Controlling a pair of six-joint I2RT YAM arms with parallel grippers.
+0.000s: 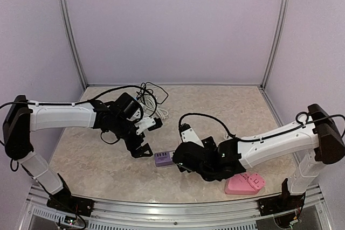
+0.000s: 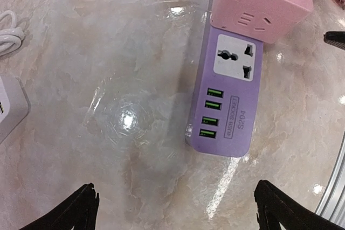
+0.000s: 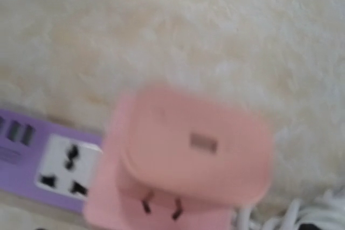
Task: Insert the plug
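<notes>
The purple power strip (image 2: 218, 117) lies on the table, its USB end facing my left gripper. On its far end sits a square pink adapter (image 2: 253, 12), and a rounded pink plug (image 3: 199, 149) is on top of that adapter. How far the plug's prongs are in is hidden. My left gripper is open and empty, short of the strip's near end. Only dark tips of my right gripper show, far apart at the bottom edge of the right wrist view, clear of the plug; one fingertip (image 2: 335, 39) shows in the left wrist view.
A pink power strip (image 1: 242, 185) lies at the front right, below the right arm. Coiled white cable (image 1: 153, 106) and black leads (image 1: 145, 90) lie at the back left. A white power strip (image 2: 9, 103) shows at the left wrist view's left edge. The table's back right is clear.
</notes>
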